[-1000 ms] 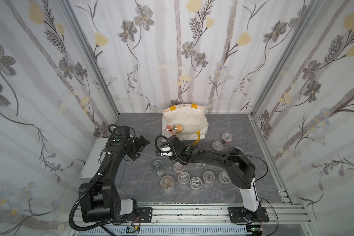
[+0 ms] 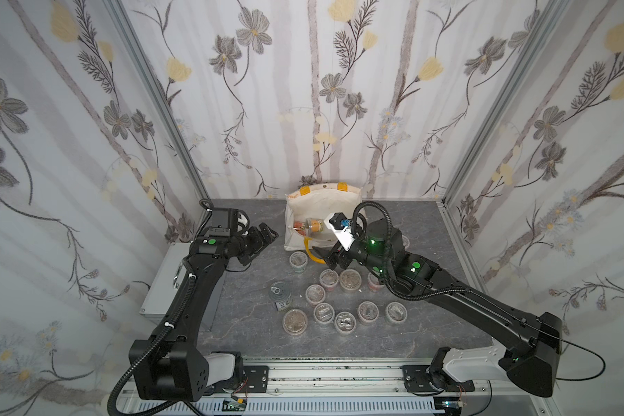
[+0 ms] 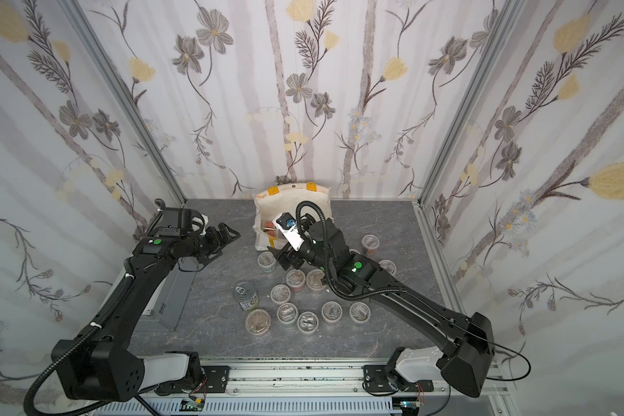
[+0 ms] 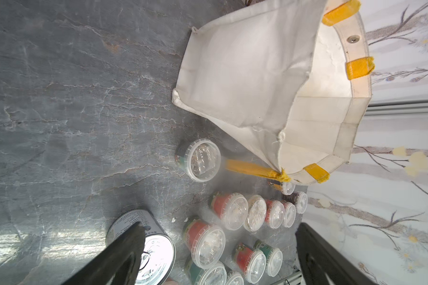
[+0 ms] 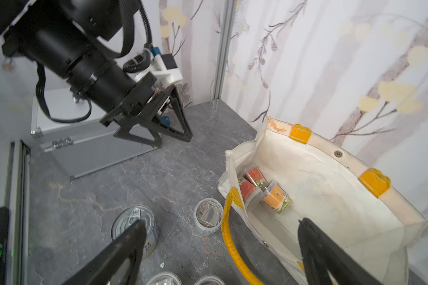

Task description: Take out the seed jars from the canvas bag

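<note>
The white canvas bag [image 2: 323, 197] stands at the back, its yellow strap [image 5: 233, 242] over the front. In the right wrist view, several red and orange seed jars [image 5: 275, 197] lie inside at the bag's left end. Many clear-lidded jars [image 4: 233, 211] stand on the table in front of it. My left gripper [image 2: 265, 246] hangs left of the bag, open and empty. My right gripper [image 2: 331, 256] is open and empty at the bag's front, facing its interior.
A tin can [image 4: 147, 256] stands among the jars at the front left. A metal case [image 2: 166, 277] sits at the left edge. Bare table [image 2: 412, 215] shows at the back right.
My right arm has risen and moved a little to the right and toward the front. My left gripper has shifted slightly up and to the right.
</note>
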